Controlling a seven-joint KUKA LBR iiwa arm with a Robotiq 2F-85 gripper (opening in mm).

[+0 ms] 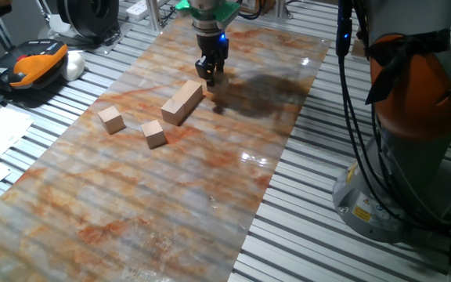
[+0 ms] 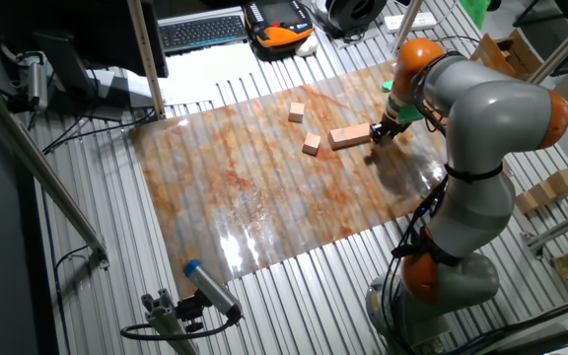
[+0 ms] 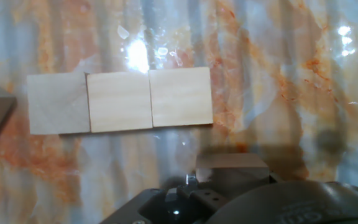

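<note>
My gripper (image 1: 212,72) hangs over the far end of the marbled sheet, shut on a pale wooden cube (image 1: 221,81). In the wrist view this held cube (image 3: 232,167) shows partly at the bottom, with the dark gripper body covering the rest. Three wooden cubes stand flush in a row (image 1: 182,103), just beside the gripper; the wrist view shows the row (image 3: 119,101) with thin seams between its cubes. Two loose cubes lie apart from it, one nearer (image 1: 153,134) and one further left (image 1: 111,120).
The marbled sheet (image 1: 131,211) is clear across its near part. An orange and black device (image 1: 26,66) and a white round object (image 1: 73,66) stand off its left edge. More wooden blocks (image 2: 550,190) lie behind the arm, off the sheet.
</note>
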